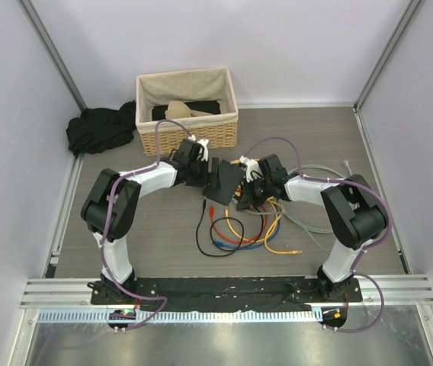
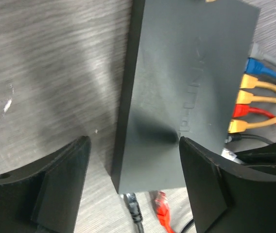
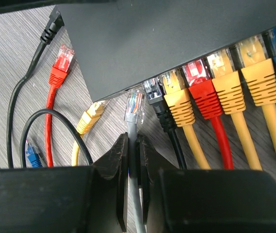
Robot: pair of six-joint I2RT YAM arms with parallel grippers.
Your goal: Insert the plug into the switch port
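Note:
The dark grey switch [image 2: 172,73] lies on the table between my arms, with black, yellow, red and blue plugs in a row along one edge. In the right wrist view, my right gripper is shut on a grey cable, whose clear plug [image 3: 134,109] is just below the switch's edge, beside the black plug [image 3: 153,94]; whether it is inside a port I cannot tell. My left gripper is part open above the switch's end, a finger either side of that end's corner, apparently not closed on it.
A wicker basket [image 1: 186,135] stands behind, with black cloth [image 1: 98,128] to its left. Loose cables [image 1: 235,244] lie in front of the switch and coiled grey cable to the right. Bare table lies at the front left.

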